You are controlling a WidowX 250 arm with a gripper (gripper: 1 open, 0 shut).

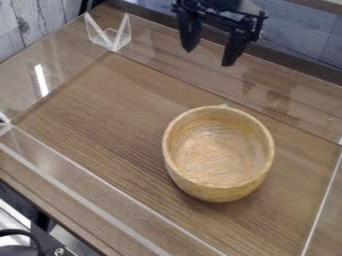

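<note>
My black gripper (214,40) hangs over the back of the wooden table at the top centre, two dark fingers pointing down; whether anything is between them cannot be told. A light wooden bowl (218,150) rests on the table right of centre, with a small pale greenish bit partly visible at its back rim.
The wooden table (94,120) is clear across the middle behind the bowl. A clear plastic V-shaped piece is at the back left. Black cable or hardware (20,240) lies at the front left corner.
</note>
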